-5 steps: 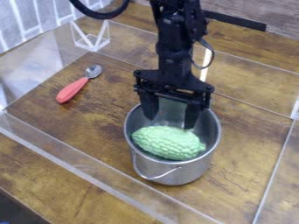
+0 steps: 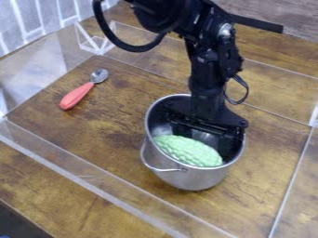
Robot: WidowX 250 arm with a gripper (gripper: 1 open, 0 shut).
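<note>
A steel pot stands on the wooden table with a pale green, bumpy, corn-shaped object lying in it. My black gripper is lowered into the top of the pot, just behind the green object, its fingers spread open. Whether its fingertips touch the object is not clear.
A spoon with a red handle lies at the left of the table. Clear plastic edges run along the left and front. Bare wood lies to the right of the pot and behind the arm.
My gripper has moved down, deeper into the pot toward the green object. The spoon has stayed where it was.
</note>
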